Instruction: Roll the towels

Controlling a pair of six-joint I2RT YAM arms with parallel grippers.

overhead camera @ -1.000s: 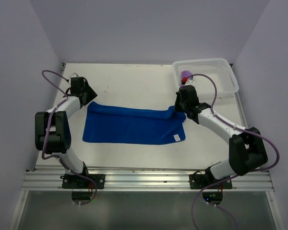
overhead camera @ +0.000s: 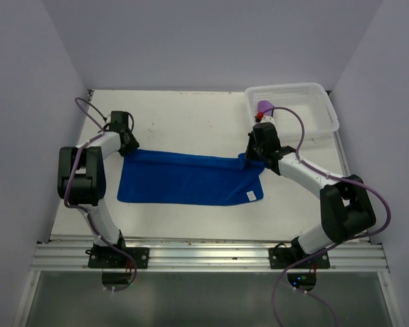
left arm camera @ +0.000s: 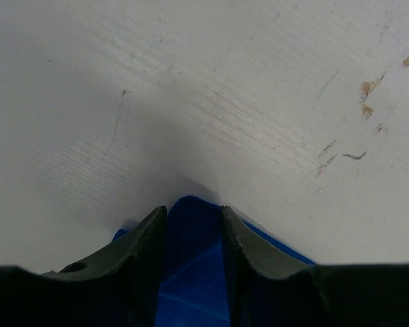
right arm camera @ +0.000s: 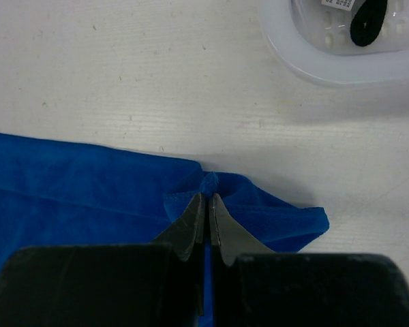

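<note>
A blue towel (overhead camera: 184, 184) lies spread on the white table, its far edge folded over in a narrow strip. At the towel's far left corner is my left gripper (overhead camera: 132, 151). In the left wrist view its two fingers stand part open, with a bit of blue cloth (left arm camera: 194, 225) between and beyond the tips. My right gripper is shut at the far right corner, on a pinched fold of the towel (right arm camera: 276, 221) that bunches up around its tips. A white label (overhead camera: 251, 195) shows near the towel's right front corner.
A white plastic basket (overhead camera: 293, 130) stands at the back right, close to my right gripper, with a purple rolled item (overhead camera: 265, 107) inside. The table (overhead camera: 184, 122) behind the towel is clear. Walls rise on both sides.
My left gripper has come down and slightly right onto the towel's far left corner. The right arm has shifted only slightly, its gripper staying at the right corner. The towel looks the same.
</note>
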